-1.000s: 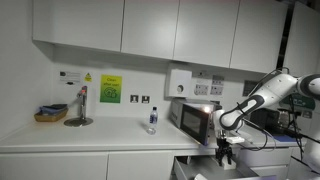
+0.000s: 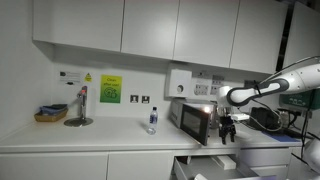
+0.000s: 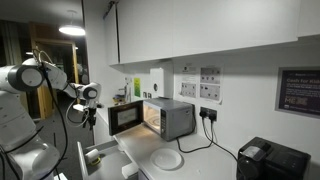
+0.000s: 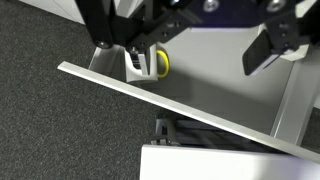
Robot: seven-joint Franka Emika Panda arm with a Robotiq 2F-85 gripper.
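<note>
My gripper is open above a pulled-out drawer, its two dark fingers standing wide apart at the top of the wrist view. No object shows between them. Inside the drawer, near the left finger, is a white cup-like item with a yellow part at its side; the finger overlaps it in this view, and contact cannot be judged. In exterior view 1 the gripper hangs over the drawer, in front of the microwave. The microwave has its door open and its inside lit.
A white plate lies on the counter near the microwave, with a black appliance farther right. A water bottle and a tap stand to the left. Most of the counter between them is clear.
Over the last second my gripper has risen from low at the drawer to a place above it. The arm's links have lifted too. The microwave and the bottle have stayed put.
</note>
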